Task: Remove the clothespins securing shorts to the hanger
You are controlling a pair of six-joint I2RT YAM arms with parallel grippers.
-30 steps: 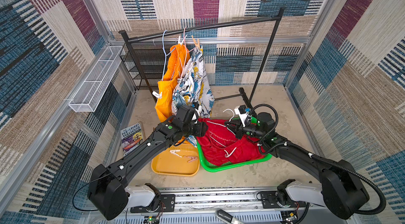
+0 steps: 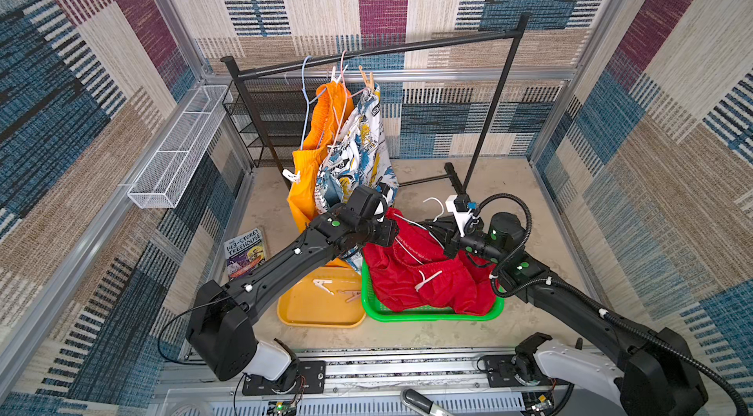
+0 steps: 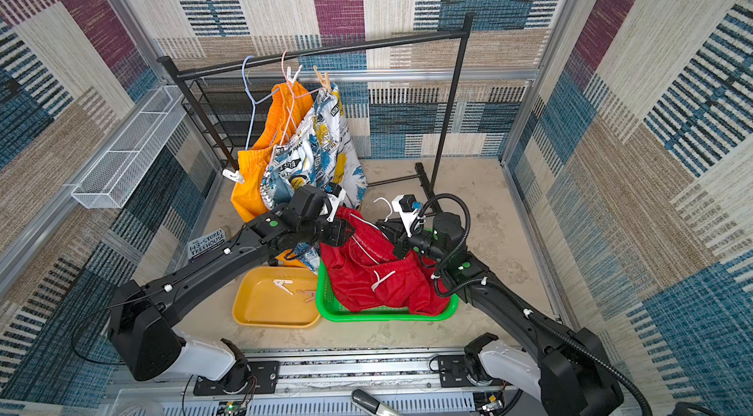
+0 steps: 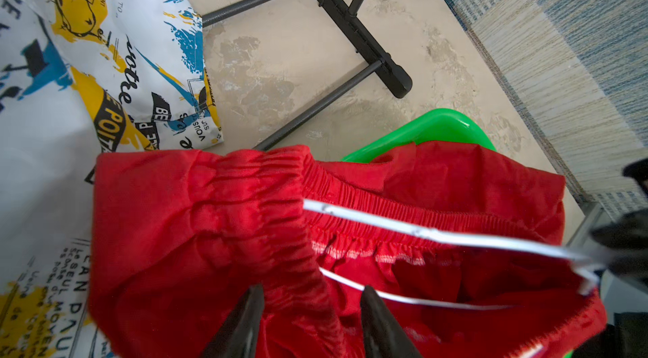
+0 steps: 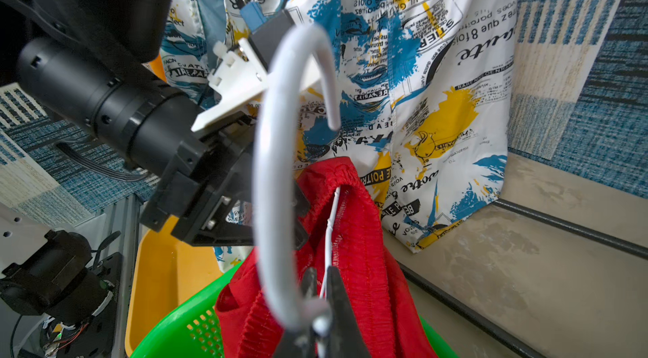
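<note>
My right gripper is shut on a white hanger, its hook upward, with red shorts hanging from it into the green basket. My left gripper is part open over the red shorts' waistband, near the hanger's white bar. Orange shorts and patterned shorts hang on the rack, with clothespins at the top and a white clothespin on the orange pair. More clothespins lie in the yellow tray.
The black rack spans the back. A book lies at the left, below a white wire basket on the wall. Bare floor shows at the right, behind the green basket.
Both grippers have risen somewhat, the hanger with the right one and red fabric rising too. The green basket and yellow tray have shifted slightly.
</note>
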